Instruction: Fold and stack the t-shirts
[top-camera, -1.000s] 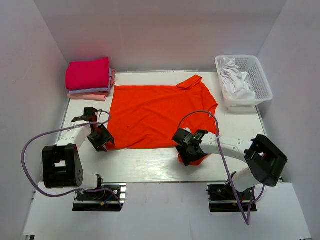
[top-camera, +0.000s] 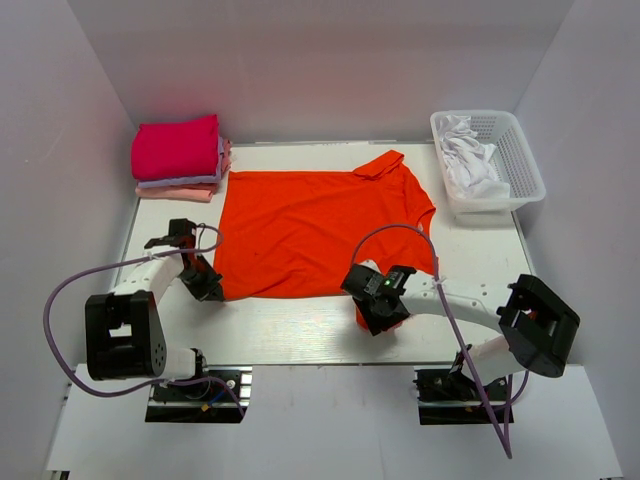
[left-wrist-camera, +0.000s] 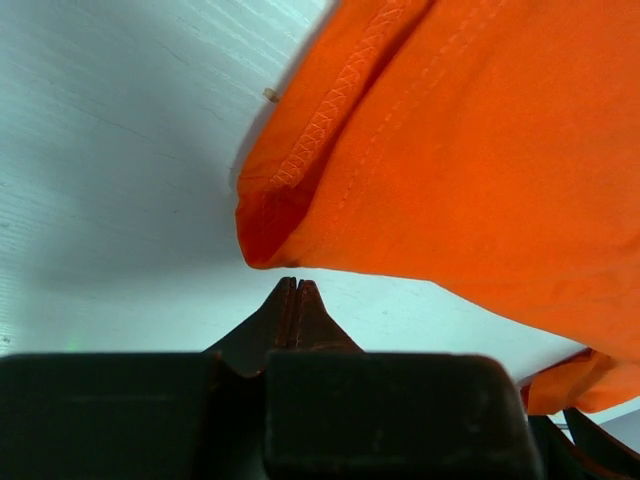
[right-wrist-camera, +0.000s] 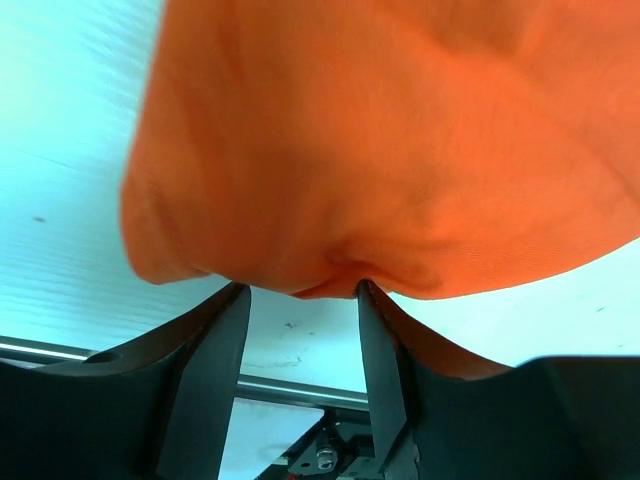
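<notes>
An orange-red t-shirt (top-camera: 300, 220) lies spread over the middle of the table, with a sleeve sticking out toward the front right. At its front left corner my left gripper is shut with nothing between its fingers; the tips end just short of the cloth's edge in the left wrist view. My right gripper is open at the sleeve, its fingertips at the cloth's edge in the right wrist view. There the sleeve (right-wrist-camera: 250, 180) shows small creases along its edge. From above, the right gripper hides part of this sleeve.
A stack of folded shirts, crimson on top (top-camera: 175, 149), stands at the back left. A white basket (top-camera: 522, 165) holding white cloth (top-camera: 468, 160) is at the back right. Bare table (top-camera: 285, 330) shows along the front.
My left gripper, open one second ago, has shut at the corner. The right gripper has shifted slightly at the sleeve.
</notes>
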